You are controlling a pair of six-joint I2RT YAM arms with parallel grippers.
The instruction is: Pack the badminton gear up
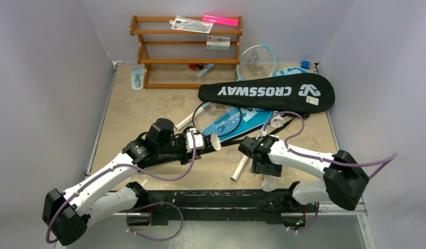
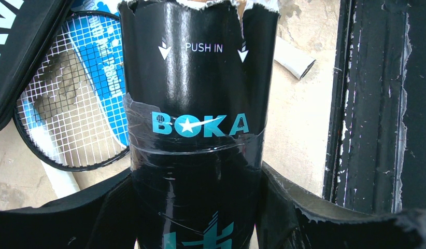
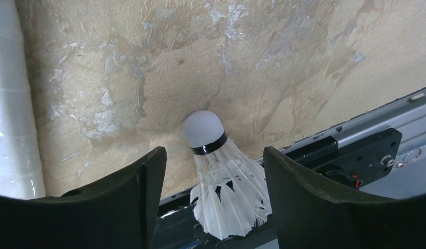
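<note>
My left gripper is shut on a black BOKA shuttlecock tube (image 2: 195, 78), held near the front left of the table, with white feathers showing at its end in the top view. My right gripper is open above a loose white shuttlecock (image 3: 203, 128) at the table's front edge, its cork between the fingertips in view. A white racket handle (image 1: 241, 167) lies just left of it. Behind are a black-framed racket (image 1: 216, 116), a black CROSSWAY bag (image 1: 265, 93), a blue bag (image 1: 250, 119) and another shuttlecock (image 1: 277, 120).
A wooden rack (image 1: 185, 61) stands at the back with small packets on it, and a blue-framed racket (image 1: 256, 62) leans beside it. The table at the left (image 1: 120, 114) is mostly clear. A dark rail (image 1: 221, 197) runs along the front edge.
</note>
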